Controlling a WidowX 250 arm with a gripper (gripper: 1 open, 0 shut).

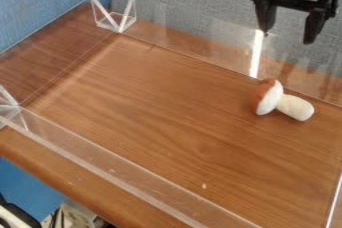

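A toy mushroom (281, 102) with a red-brown cap and pale stem lies on its side on the right of the wooden table. Above it, near the top right of the view, my black gripper (287, 28) hangs open with nothing between its fingers, well clear of the mushroom.
Clear plastic walls line the table's edges, with white brackets (114, 12) at the back-left corner and at the left front. The table's middle and left are bare. A grey-blue padded backdrop stands behind.
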